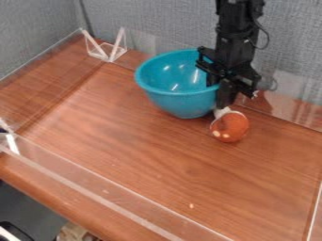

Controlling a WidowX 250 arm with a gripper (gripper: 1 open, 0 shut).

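Observation:
My black gripper point(220, 77) comes down from the top at the back right, shut on the rim of a turquoise bowl point(168, 87). The bowl is just left of it, somewhat tilted; whether it touches the table is unclear. A toy mushroom point(229, 127) with a red-orange cap and white stem lies on its side just below and right of the bowl, the stem partly under the gripper.
A clear plastic bracket point(104, 49) stands at the back left. The wooden table point(151, 179) is clear across its front and left. Grey walls border the back and left.

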